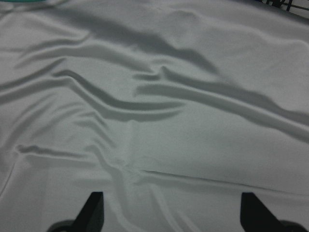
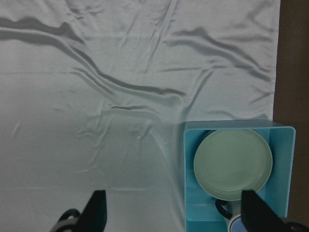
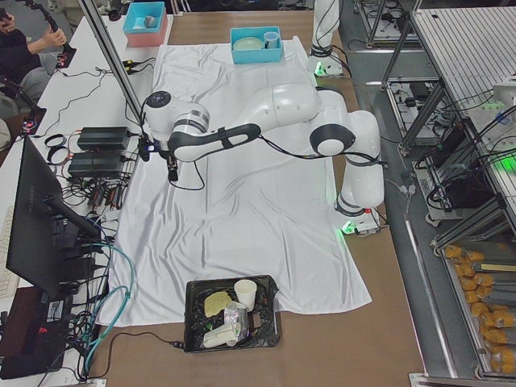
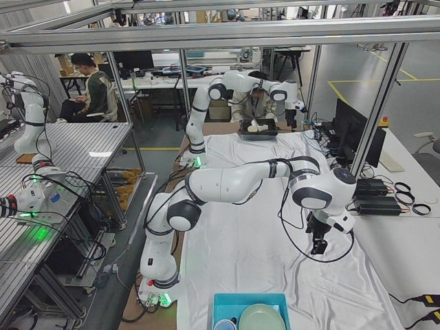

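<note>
My left gripper (image 3: pixel 171 165) hangs over the left end of the white cloth (image 3: pixel 226 234); in the left wrist view it stands open with only cloth below. My right gripper (image 4: pixel 317 237) is at the other end, open over the cloth near a blue bin (image 2: pixel 190 174). The bin holds a pale green plate (image 2: pixel 231 164) and a mug (image 2: pixel 235 222) with a dark handle, partly hidden by a finger.
A black tray (image 3: pixel 195 314) with a white cup (image 3: pixel 245 294), a yellow item and wrappers sits beyond the cloth. A monitor, cables and metal posts line the far side. The cloth's middle is clear.
</note>
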